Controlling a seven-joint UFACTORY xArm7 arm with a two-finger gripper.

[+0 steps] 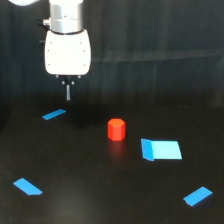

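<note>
A small red block (116, 130) rests on the dark table near the middle of the camera view. My gripper (68, 93) hangs below the white hand (68, 54), above the table at the upper left. It is apart from the red block, up and to the left of it in the picture. The fingers look thin and close together; whether they are open or shut is too small to tell. Nothing can be made out in their grip.
A light blue rectangle (167, 150) with a darker blue strip (147, 150) lies right of the block. Other blue strips mark the table at upper left (54, 115), lower left (27, 187) and lower right (198, 196). The front middle is bare.
</note>
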